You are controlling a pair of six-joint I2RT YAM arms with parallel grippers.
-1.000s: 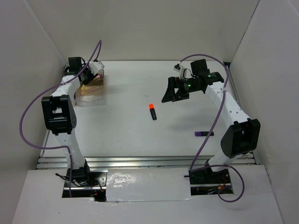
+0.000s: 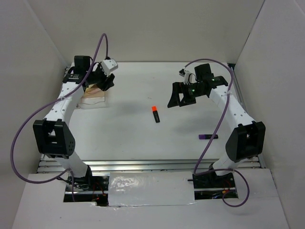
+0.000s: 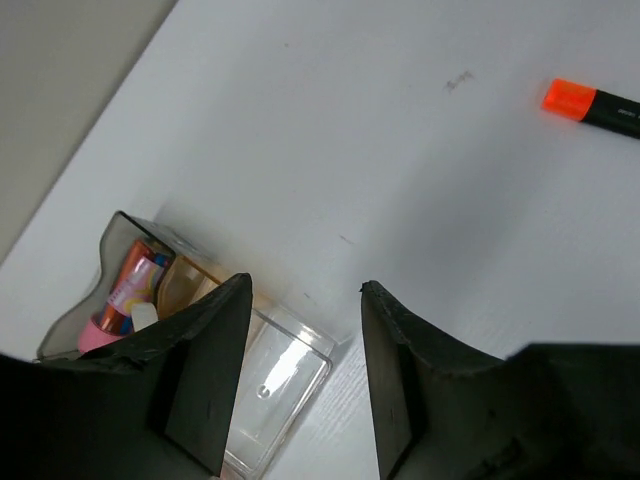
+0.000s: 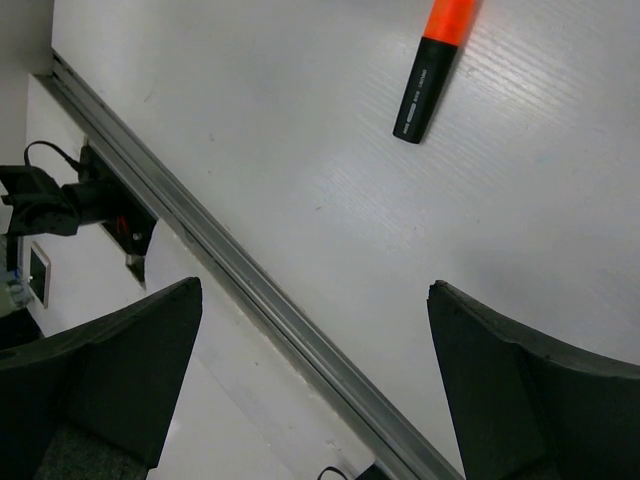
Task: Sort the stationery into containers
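An orange-and-black highlighter (image 2: 155,114) lies mid-table, also at upper right of the left wrist view (image 3: 602,106) and top of the right wrist view (image 4: 432,75). A dark purple item (image 2: 208,136) lies at front right. A clear compartmented container (image 2: 92,103) at back left holds pens and other items, partly hidden. My left gripper hangs over the container's right part, part open, nothing visible between its fingers. My right gripper stands open and empty above the table, right of and higher than the orange highlighter in the top view.
The white table is mostly clear through the middle. A metal rail (image 2: 143,166) runs along the front edge, and walls stand at the back and both sides.
My left arm has risen from the container and moved toward the right. My right arm has shifted slightly; the table items lie unmoved.
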